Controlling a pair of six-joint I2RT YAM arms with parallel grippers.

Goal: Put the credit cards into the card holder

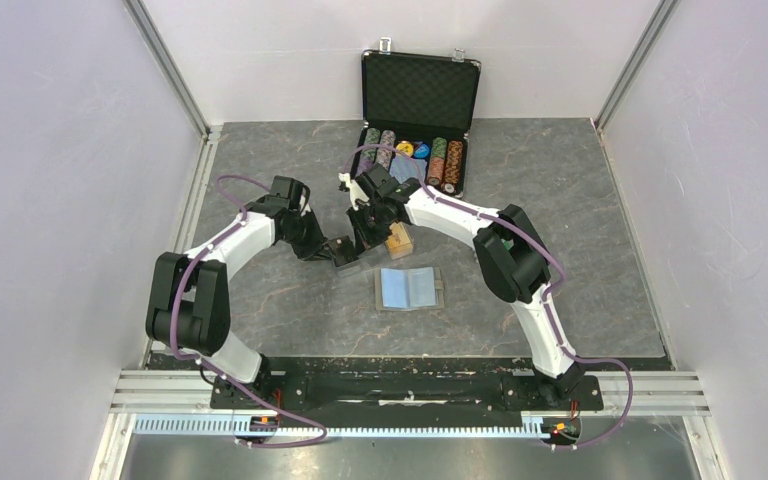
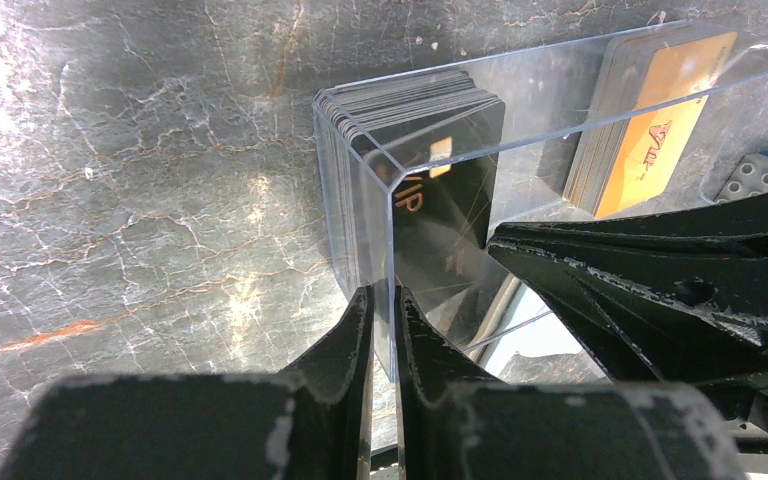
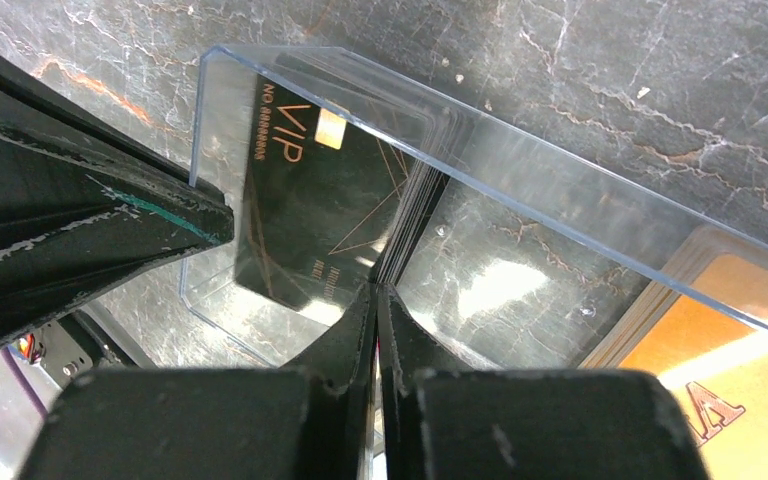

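Observation:
A stack of black VIP cards [image 3: 325, 190] lies in one end of a clear plastic box [image 2: 540, 120]. My left gripper is shut on the box's end wall. In the right wrist view my right gripper is shut, its tips at the inner edge of the black stack; no card shows between its fingers. Orange cards [image 2: 650, 130] stand at the box's other end. An open card holder with blue pages [image 1: 408, 287] lies flat in front of the box in the top view.
Behind the right arm stands an open black case [image 1: 420, 90] with poker chips [image 1: 454, 160]. Both grippers crowd close together over the box. Grey table [image 1: 290, 310] is clear left of the holder and far to the right.

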